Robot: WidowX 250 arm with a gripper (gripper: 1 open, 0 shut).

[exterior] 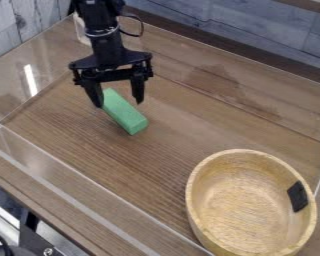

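A black robot gripper (112, 80) hangs from the top left of the camera view, open, its two fingers spread just above a green block (124, 111). The block lies flat and diagonally on the wooden table, with its upper end near the gripper. Nothing shows held between the fingers.
A large round beige bin (250, 200) with a dark handle patch stands at the lower right. The middle and upper right of the wooden table (216, 100) are clear. Grey walls border the table at the upper left and top right, with cables at the lower left.
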